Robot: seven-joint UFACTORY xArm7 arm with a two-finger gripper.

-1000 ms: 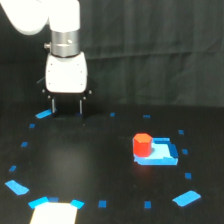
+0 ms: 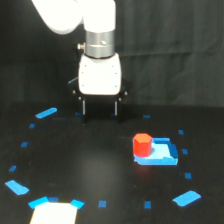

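A red block [image 2: 142, 145] is at the left end of a small light-blue tray [image 2: 164, 153], right of the middle of the dark table. Whether it rests inside the tray or against its edge is hard to tell. Up and to the left of both, my gripper [image 2: 100, 107] points downward with its dark fingers spread apart. It is open, and nothing shows between the fingers. Clear space separates it from the block.
Blue tape strips [image 2: 47, 113] and small blue squares mark the dark tabletop. A pale object [image 2: 54, 213] is cut off by the bottom edge at left. The table's left and centre are otherwise clear.
My arm and gripper have moved to the right, closer to the red block and tray. The block and the tray have stayed in place.
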